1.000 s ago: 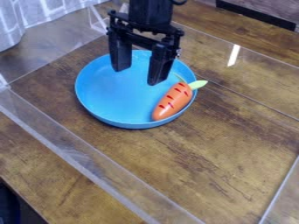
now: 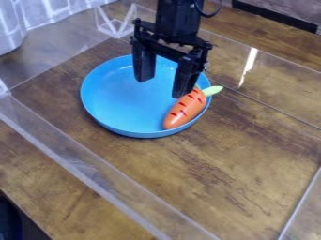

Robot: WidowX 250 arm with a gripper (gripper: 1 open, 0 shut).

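A blue round dish point(image 2: 116, 104) lies on the wooden table. A toy carrot point(image 2: 185, 110), orange with dark stripes and a pale green top, rests in the dish's right part, its top over the rim. The black gripper point(image 2: 164, 77) hangs above the dish, open, with nothing seen between its fingers. Its right finger is just above and left of the carrot.
Bare wooden table point(image 2: 213, 187) spreads to the right and front. Clear plastic walls or panels run along the left side and the lower right. A crumpled clear item sits at the top left.
The gripper has shifted slightly over the last second, a little to the right. The dish and carrot look unmoved.
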